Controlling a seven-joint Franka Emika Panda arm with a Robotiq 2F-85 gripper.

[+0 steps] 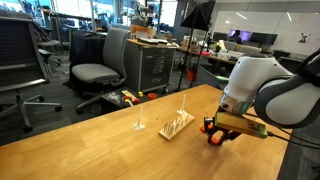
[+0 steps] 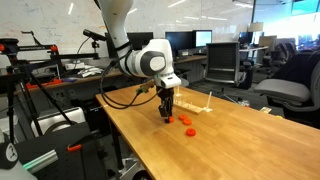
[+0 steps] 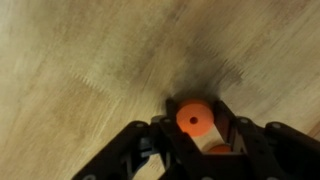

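Note:
An orange round piece (image 3: 195,119) sits between the fingertips of my gripper in the wrist view, and the gripper is shut on it. Close beside it lies a second orange piece (image 3: 222,150), partly covered by the gripper. In exterior view 2, the gripper (image 2: 167,116) is low at the tabletop, with a red-orange piece (image 2: 170,120) at its tips. Three more such pieces, two close by (image 2: 185,119) and one nearer the camera (image 2: 191,132), lie on the table.
A small wooden rack with upright pegs (image 1: 176,125) stands on the table (image 1: 90,150) to the left of the gripper in exterior view 1. Near it is a thin white upright piece (image 1: 139,123). Much of the tabletop is bare. An office chair (image 1: 103,68) stands behind the table.

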